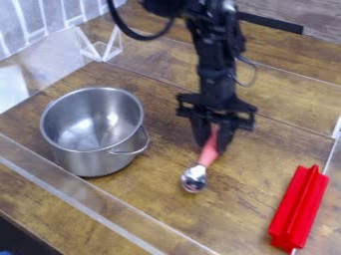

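Observation:
My black gripper is at the middle of the wooden table, blurred, directly over a pink-handled utensil with a shiny metal head pointing toward the front. The gripper's fingers surround the top of the pink handle; whether they grip it is unclear. A steel pot with a wire handle stands on the left. A red tray-like object lies at the right front.
The wooden table is clear in front and behind the gripper. A white wire rack and a pale translucent panel are at the back left.

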